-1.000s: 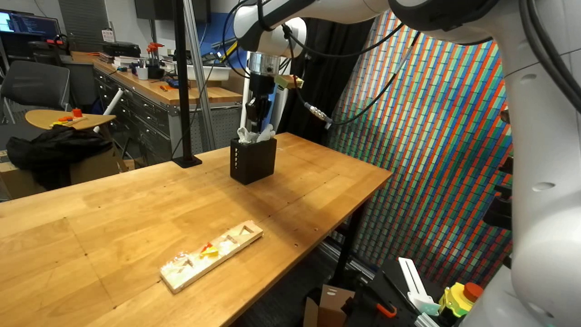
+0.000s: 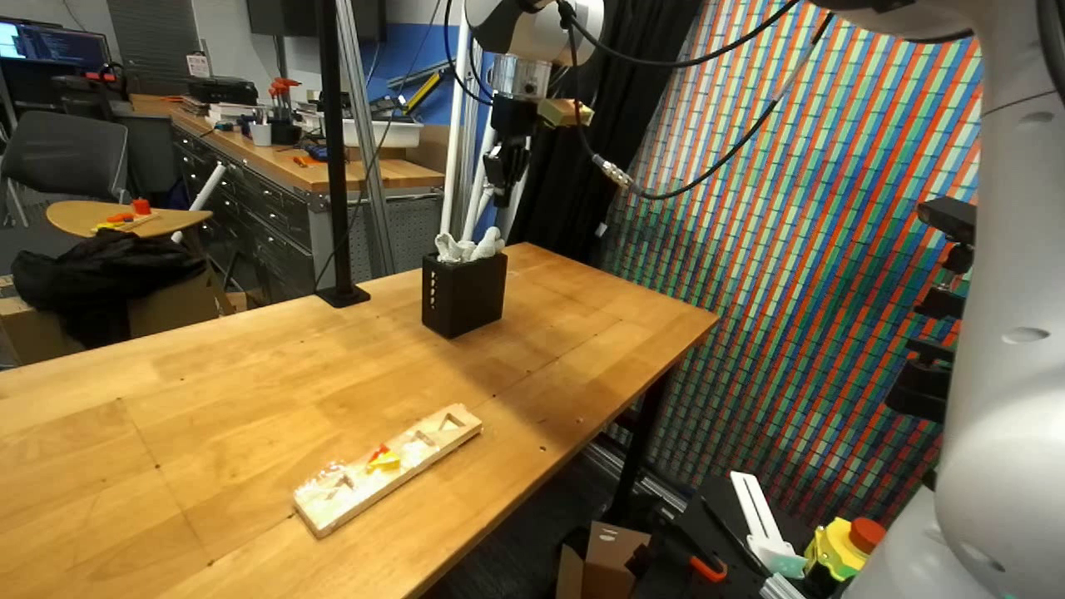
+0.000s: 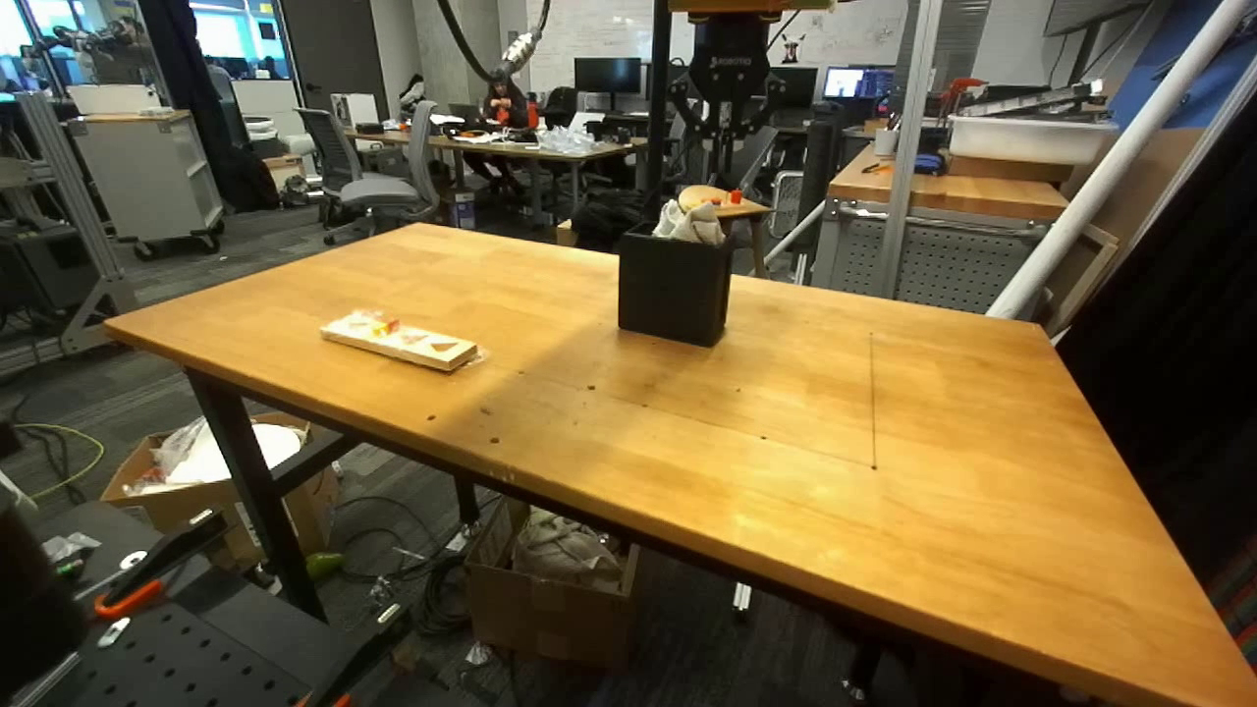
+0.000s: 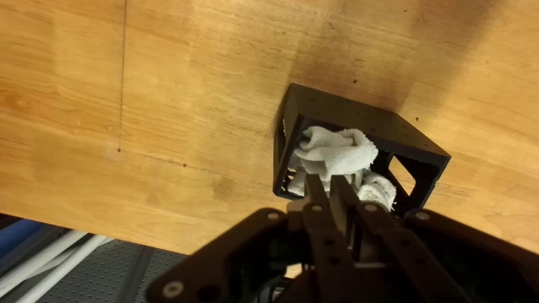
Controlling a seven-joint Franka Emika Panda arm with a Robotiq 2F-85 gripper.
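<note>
A black open-topped box (image 2: 463, 294) stands on the wooden table with white cloths (image 2: 470, 246) bunched in it, their tops above its rim. From above, the wrist view shows the folded cloth (image 4: 339, 150) and a rolled piece (image 4: 377, 191) inside the box (image 4: 353, 112). My gripper (image 2: 501, 200) hangs clear above the box, fingers pointing down. In the wrist view, the gripper is shut to a narrow gap, with white cloth in line behind it. Nothing visibly dangles from the fingers; whether something thin is between them cannot be told.
A wooden block with cut-out shapes (image 2: 389, 469), holding red and yellow bits, lies nearer the table's front. A black post (image 2: 341, 200) rises at the table's far edge. The table (image 3: 943, 471) is otherwise largely bare.
My gripper has risen from just over the cloths and shifted right in exterior view 1. The box has stayed in place; the cloths' tops look slightly rearranged.
</note>
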